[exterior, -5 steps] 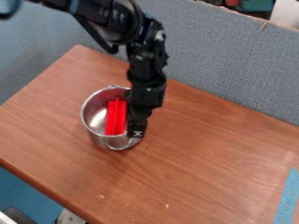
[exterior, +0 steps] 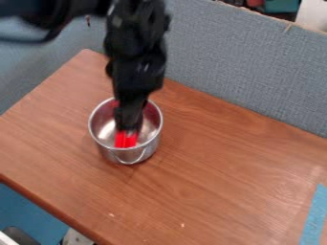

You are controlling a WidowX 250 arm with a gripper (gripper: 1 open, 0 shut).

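Note:
A silver metal pot (exterior: 141, 148) with a thin wire handle stands on the wooden table (exterior: 205, 191). Inside it is a red object (exterior: 125, 141), partly hidden by the black gripper (exterior: 128, 120), which reaches down into the pot from above. The gripper's fingers are dark and blurred against the arm, so their spacing is hard to see.
A grey padded wall runs behind the table. Bare wood surrounds the pot, with wide free room to the right. A blue strip (exterior: 313, 215) lies at the right edge. Blue floor shows at the lower left.
Since about a second ago, the gripper has moved left from the pot's right rim to over the red object.

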